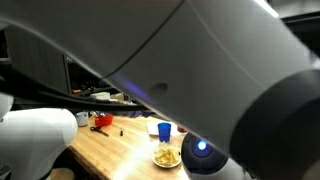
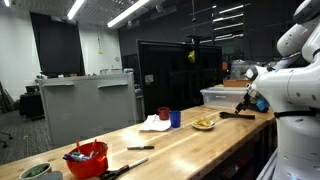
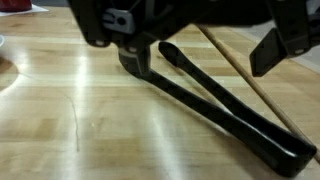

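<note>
Black tongs (image 3: pixel 225 112) lie on the wooden table in the wrist view, running diagonally below my gripper. The fingers stand wide apart, with one dark finger (image 3: pixel 128 38) to the left and the other to the right. Part of the tongs shows in the gap, and I see nothing clamped. From exterior view 2, my gripper (image 2: pixel 256 104) is low at the table's right end, close to the black tongs (image 2: pixel 238 116). Whether a finger touches them is unclear. The arm itself hides the fingers in exterior view 1.
A plate of yellow food (image 2: pixel 203 124) and a blue cup (image 2: pixel 175 118) stand left of the arm. Farther left are a red bowl (image 2: pixel 87 160) with utensils and a dark knife-like tool (image 2: pixel 125 167). A clear bin (image 2: pixel 225 97) sits behind. Bare table lies in the middle.
</note>
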